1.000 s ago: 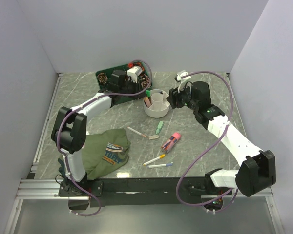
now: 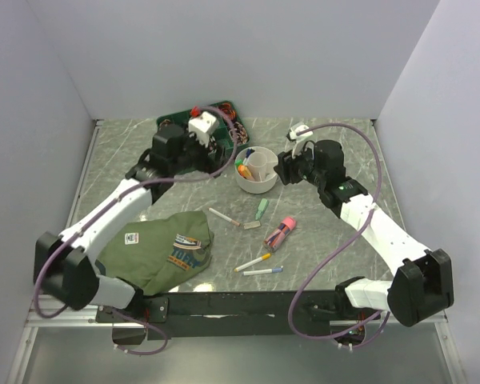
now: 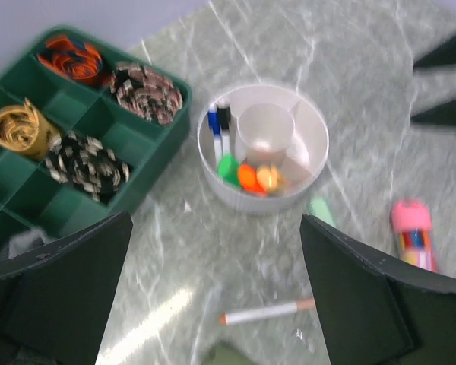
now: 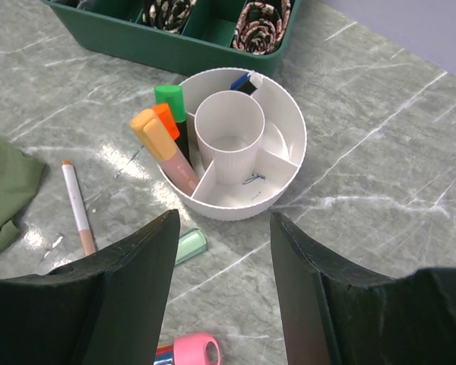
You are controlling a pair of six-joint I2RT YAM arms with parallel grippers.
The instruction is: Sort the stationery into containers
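Observation:
A round white holder (image 2: 257,186) with a central cup stands at the back middle. Orange (image 4: 161,137), green-capped (image 4: 169,96) and blue-capped (image 4: 243,82) markers stand or lean inside it. My left gripper (image 2: 217,166) is open and empty, left of the holder. On the holder's right side is my right gripper (image 2: 282,171), its fingers apart with nothing between them. In front lie a white pen with brown ends (image 2: 224,217), a green item (image 2: 262,209), a small beige piece (image 2: 251,226), a pink-capped case (image 2: 280,233), a yellow-capped marker (image 2: 252,262) and a blue-capped marker (image 2: 262,272).
A dark green divided tray (image 3: 125,148) with several coiled, patterned items sits behind my left gripper. A green cloth (image 2: 164,252) covers the front left. The right side of the table (image 2: 352,256) is clear of loose items.
My left arm has swung leftward, blurred now. The orange marker's visible end differs. My right arm barely moved.

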